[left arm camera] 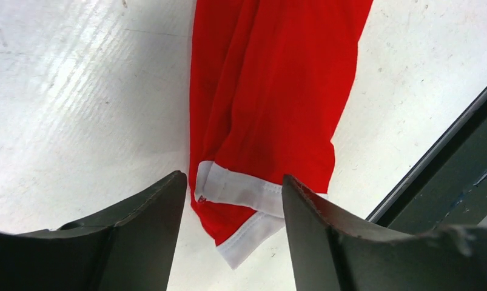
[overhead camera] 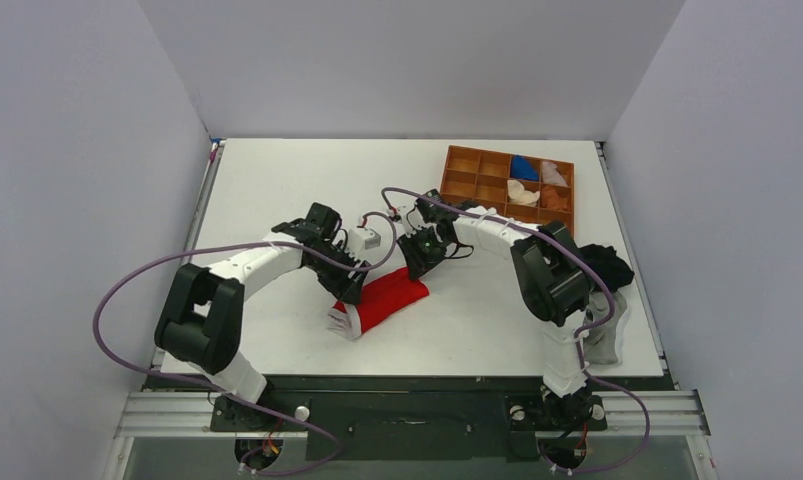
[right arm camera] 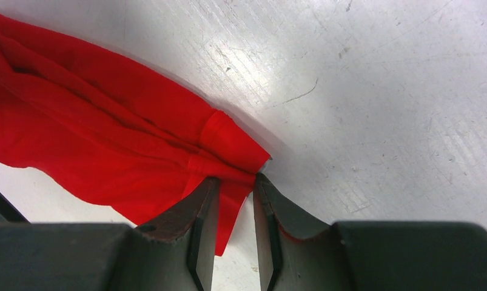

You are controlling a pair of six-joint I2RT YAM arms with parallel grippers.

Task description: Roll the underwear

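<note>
The red underwear point(overhead camera: 389, 299) lies in a folded strip on the table, its white waistband end toward the front left. In the left wrist view the white band point(left arm camera: 244, 188) is bunched with a loose corner below. My left gripper stands part open just over that end, the fingers on either side of the band and nothing pinched between them. At the opposite end, my right gripper is shut on the edge of the red cloth point(right arm camera: 125, 133); a fold is caught between its fingertips and the corner hangs beside them.
A brown divided box point(overhead camera: 477, 165) stands at the back right, with several cloth pieces in its right compartments. Black cloth point(overhead camera: 607, 266) and grey cloth point(overhead camera: 607, 330) lie at the right edge. The table point(overhead camera: 277, 180) is clear at the back left and front middle.
</note>
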